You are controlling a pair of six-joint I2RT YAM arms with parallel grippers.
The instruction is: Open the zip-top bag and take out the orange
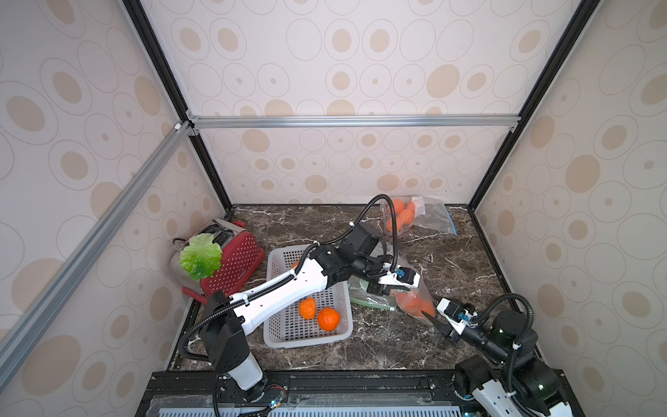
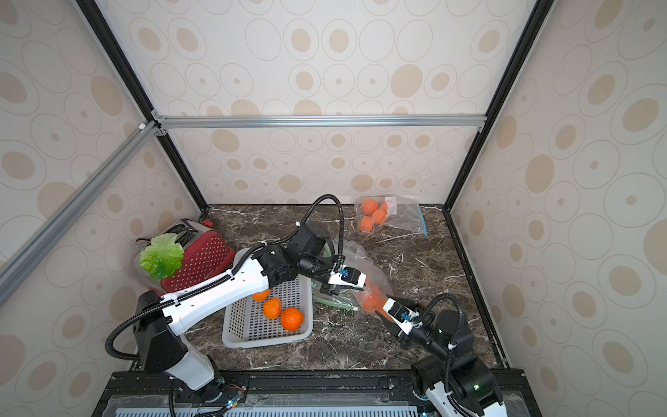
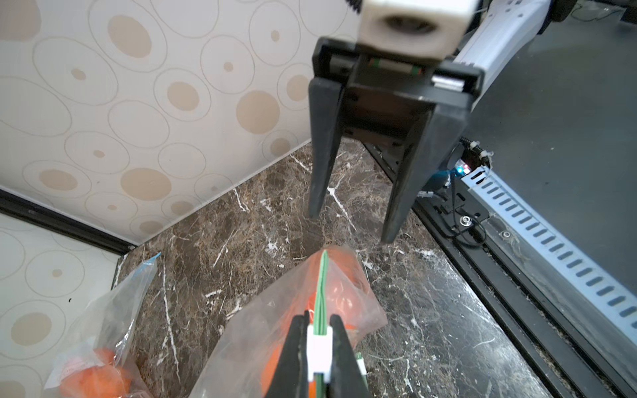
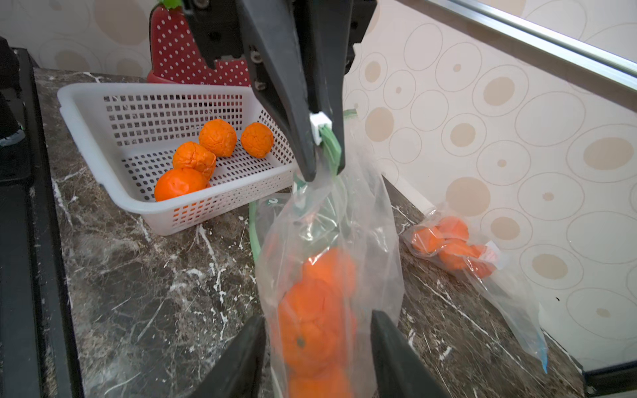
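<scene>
A clear zip top bag with a green edge (image 4: 391, 265) stands on the table, several oranges (image 4: 312, 325) showing through its film. My left gripper is shut on the bag's slider end, a white slider (image 4: 319, 122) and green zip strip between its fingers, with the film hanging below. My right gripper is open; its fingers (image 4: 391, 358) stand at either side of the lower bag in the right wrist view. Whether they touch the film I cannot tell. In the top left view, the left arm partly hides the bag.
A white basket (image 1: 274, 326) with several loose oranges stands left of the bag, under the left arm. A second bag of oranges with a blue zip (image 4: 458, 245) lies at the back. A red dotted case (image 1: 239, 260) sits far left. Clear table lies at right.
</scene>
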